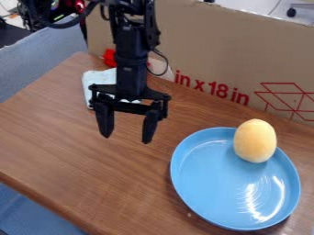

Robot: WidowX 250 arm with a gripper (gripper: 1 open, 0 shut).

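My black gripper (127, 128) hangs open over the wooden table at upper left of centre, its two fingers pointing down with nothing between them. A light blue plate (221, 193) lies on the right, and a yellow egg-shaped object (255, 140) rests on its back part. Behind my gripper, a white item (95, 80) and a red object (109, 58) are partly hidden by the arm.
A cardboard box wall (214, 55) with red print runs along the back. A grey padded edge (37, 73) borders the left side. The front and left of the tabletop (98, 179) are clear.
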